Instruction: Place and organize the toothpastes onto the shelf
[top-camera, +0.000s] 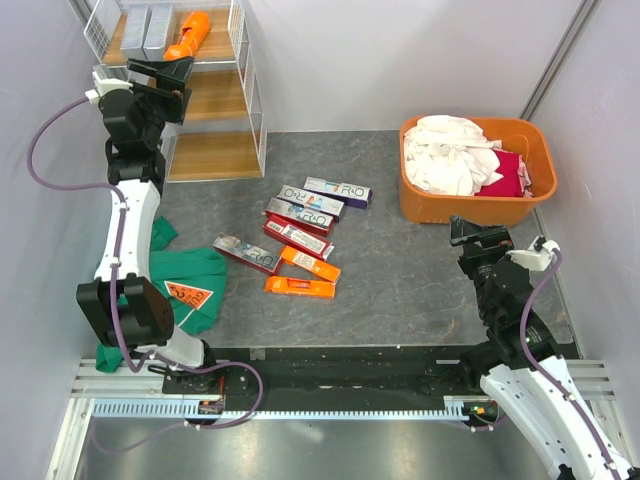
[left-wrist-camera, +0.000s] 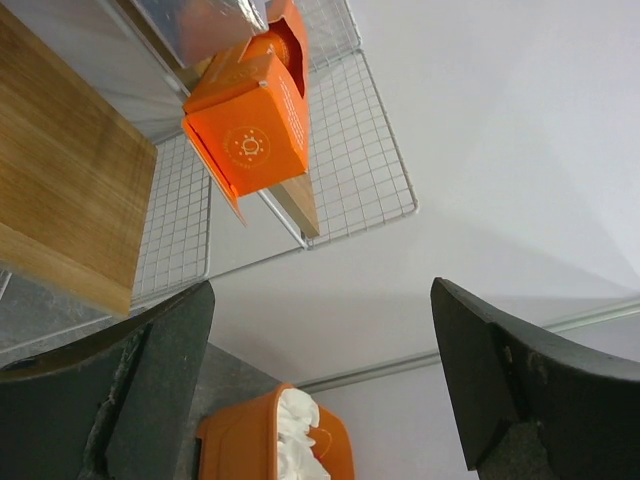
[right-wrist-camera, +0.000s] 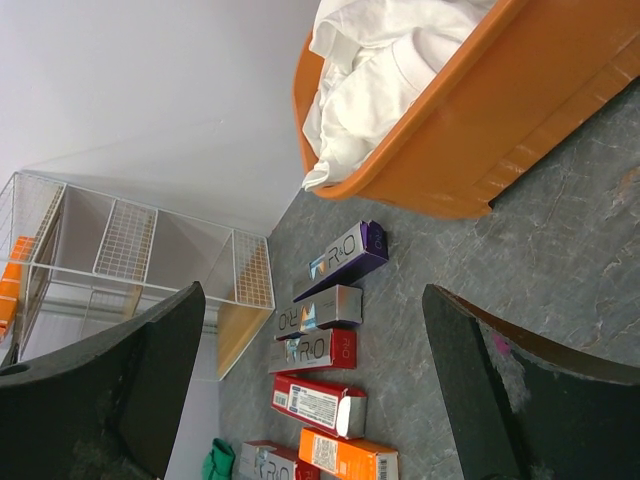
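On the top tier of the shelf (top-camera: 220, 97) an orange box (top-camera: 190, 35) lies beside two silver boxes (top-camera: 158, 33). Its orange end, with a loose flap, shows up close in the left wrist view (left-wrist-camera: 250, 130). My left gripper (top-camera: 185, 80) stands open just in front of that tier, apart from the boxes, its fingers empty. Several toothpaste boxes lie on the grey table, among them a purple-ended one (top-camera: 338, 191), a red one (top-camera: 298, 238) and an orange one (top-camera: 300, 287). Over at the right my right gripper (top-camera: 480, 235) is open and empty.
An orange bin (top-camera: 430, 207) holding white cloth (top-camera: 450, 155) stands at the back right. A green cloth (top-camera: 205, 275) lies under the left arm. The shelf's lower tiers are bare, and the table's middle right is clear.
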